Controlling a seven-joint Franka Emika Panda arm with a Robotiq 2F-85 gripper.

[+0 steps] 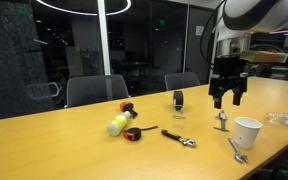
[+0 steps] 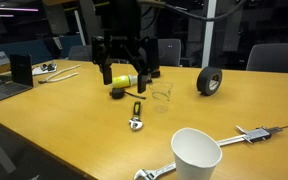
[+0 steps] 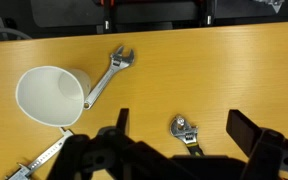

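My gripper hangs above the table, open with nothing between its fingers. In the wrist view its two fingers stand wide apart, and an adjustable wrench with a dark handle shows on the table between them. A white cup stands to the left there, with a silver wrench lying beside it. Below the cup part of a metal caliper is visible. From the second exterior view, the gripper is above the adjustable wrench, clear of it, while the cup stands nearer the camera.
A clear glass and a black wheel-like roll stand farther back. A yellow bottle and a tape measure lie together. Near the table's right edge is a clear plastic bottle. The table's left side is mostly bare.
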